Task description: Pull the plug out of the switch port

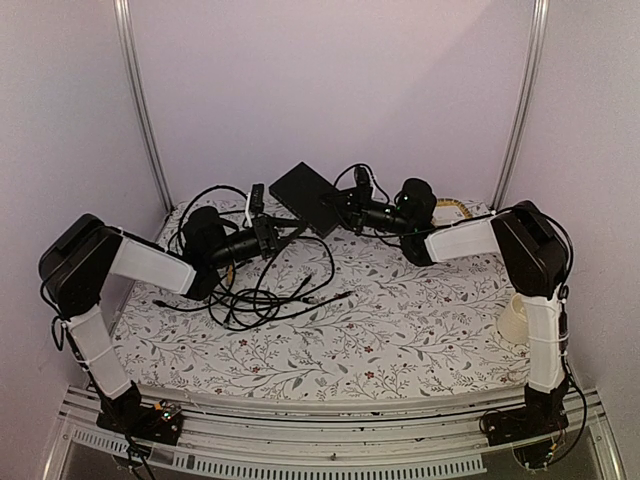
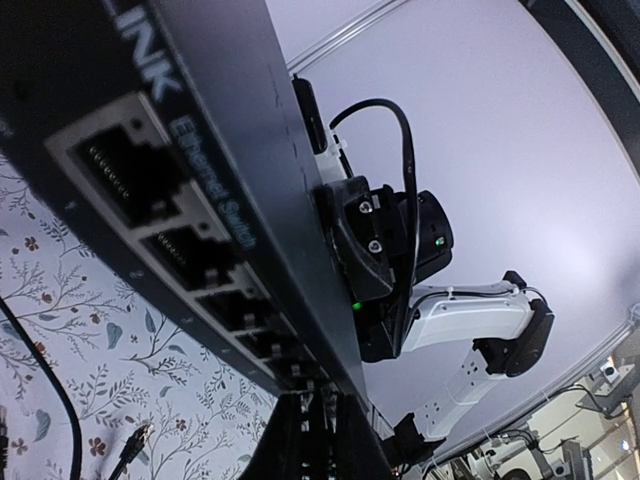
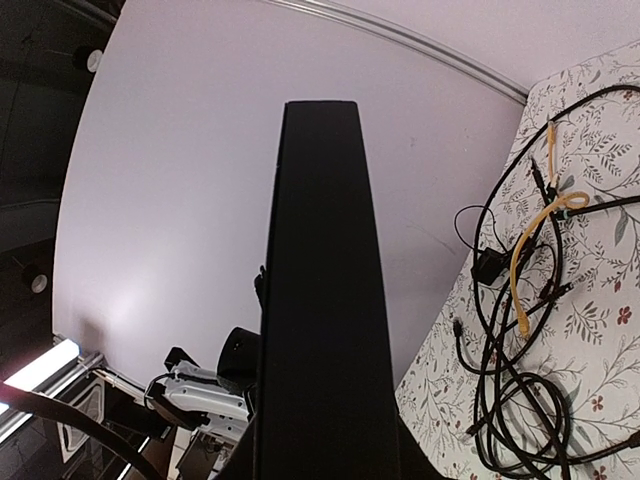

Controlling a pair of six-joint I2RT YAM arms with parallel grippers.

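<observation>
The black Ethernet switch (image 1: 304, 196) is held tilted in the air above the table, with my right gripper (image 1: 338, 208) shut on its right side. In the right wrist view, the switch (image 3: 325, 300) stands edge-on between the fingers. My left gripper (image 1: 300, 228) is at the lower corner of the switch, fingers closed. In the left wrist view, the row of ports on the switch (image 2: 150, 245) shows, the nearer ones empty; my left gripper meets the far end of that row, shut on the plug, which its dark fingers mostly hide.
A tangle of black cables (image 1: 262, 304) lies on the flowered table below the left gripper. A yellow cable (image 3: 517, 270) lies among them. A cream cup-like object (image 1: 513, 320) stands at the right edge. The front middle of the table is clear.
</observation>
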